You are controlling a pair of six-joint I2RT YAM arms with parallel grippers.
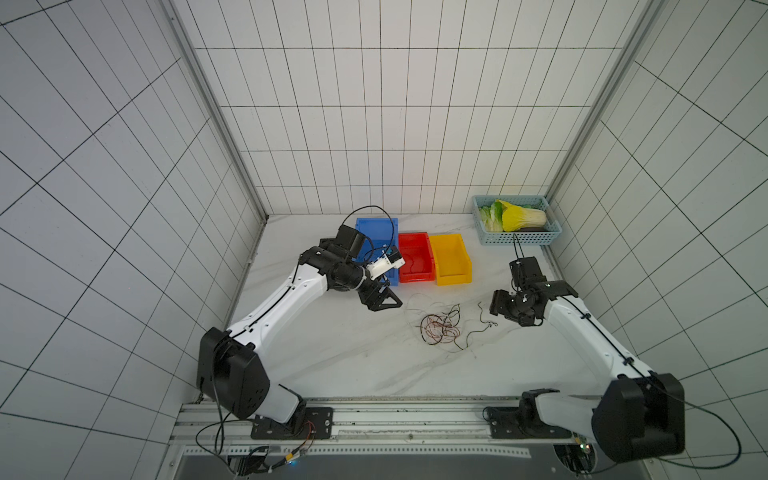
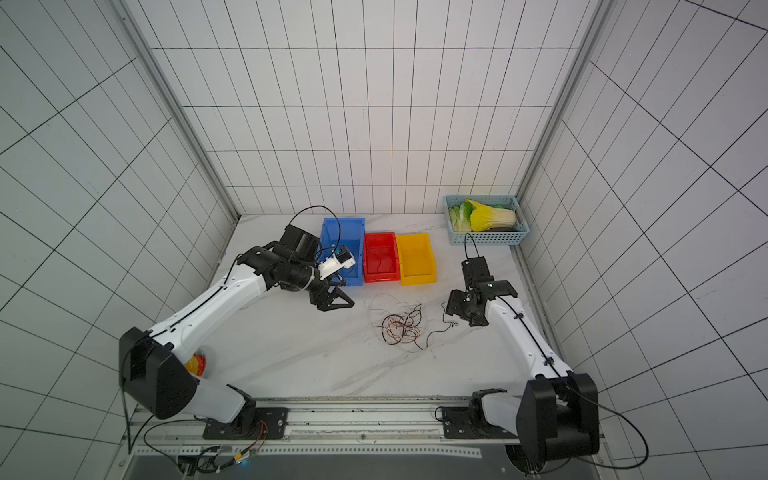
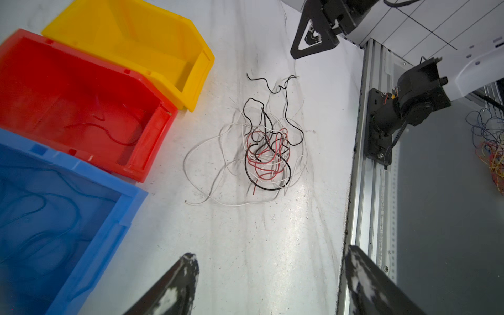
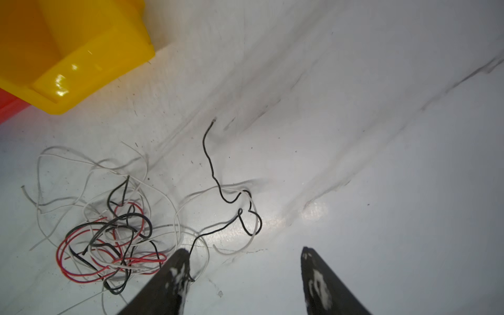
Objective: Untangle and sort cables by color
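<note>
A tangle of white, red and black cables (image 1: 440, 326) lies on the table in front of the bins. In the right wrist view a black cable (image 4: 210, 157) strays rightward from the pile. My left gripper (image 1: 380, 300) hangs open in front of the blue bin (image 3: 105, 252), left of the pile; my right gripper stands open above the table, right of the pile. The red bin (image 3: 78, 84) holds a thin red cable, the blue bin blue cables. The yellow bin (image 1: 450, 256) stands to their right.
A light-blue basket (image 1: 516, 238) with leafy vegetables sits at the back right. Free table (image 1: 344, 360) lies at the front and left, bounded by a metal rail along the front edge.
</note>
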